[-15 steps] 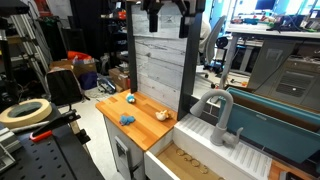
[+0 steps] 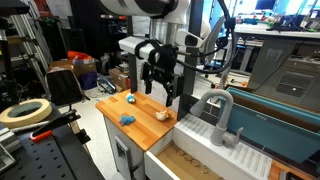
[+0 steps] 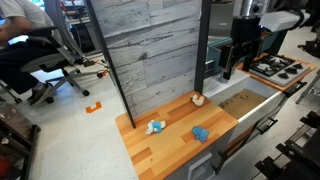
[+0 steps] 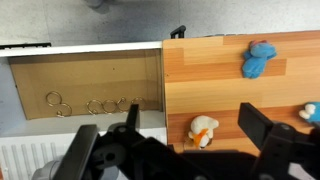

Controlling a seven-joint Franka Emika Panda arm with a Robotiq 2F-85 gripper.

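My gripper hangs above the wooden counter, its fingers wide apart with nothing between them. In the wrist view, a white toy with orange parts (image 4: pixel 201 131) lies on the wood near the drawer's side, within the span between the fingers but lower down. A blue plush toy (image 4: pixel 257 60) lies farther up the counter. At the right edge shows part of a blue-and-white toy (image 4: pixel 310 113). Beside the counter, an open drawer (image 4: pixel 105 70) holds several thin rings along its bottom.
A grey faucet (image 2: pixel 218 100) rises beside the counter and drawer. Behind the counter stands a white plank panel (image 3: pixel 160 60) with dark posts. Bare wood (image 3: pixel 175 150) lies between the toys.
My arm and gripper have come down from high above toward the counter. The toys and drawer have not moved.
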